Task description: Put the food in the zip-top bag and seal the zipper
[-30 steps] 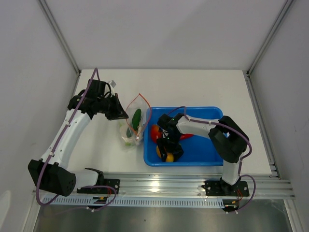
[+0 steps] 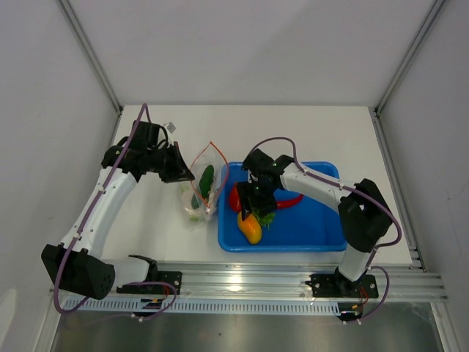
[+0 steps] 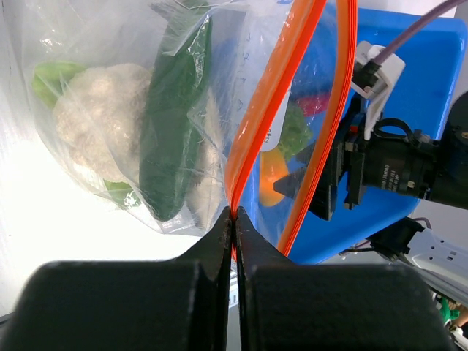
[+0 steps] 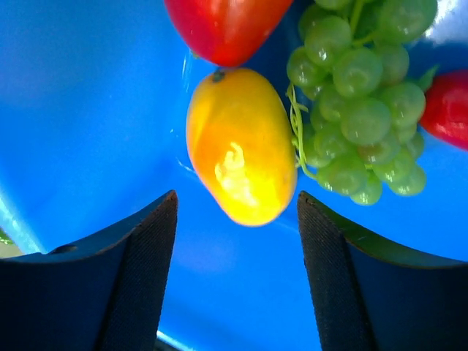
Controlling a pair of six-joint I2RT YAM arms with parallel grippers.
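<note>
My left gripper is shut on the orange zipper rim of the clear bag [image 3: 256, 117], holding its mouth up. Inside the bag are a dark green cucumber [image 3: 172, 131] and a pale cauliflower [image 3: 95, 117], with bits of lighter green. My right gripper is over the blue tray [image 4: 110, 110], its fingers apart around the near end of a yellow-orange mango [image 4: 241, 142], apparently above it with nothing held. Beside the mango lie green grapes [image 4: 365, 124] and red produce [image 4: 227, 18].
The blue tray [image 2: 308, 235] sits right of the bag, with a red pepper [image 2: 288, 202] under the right arm. The white table is clear behind the tray and left of the bag.
My right gripper has risen and moved back from low over the mango, uncovering more of it in the top view. The left arm and bag are unchanged.
</note>
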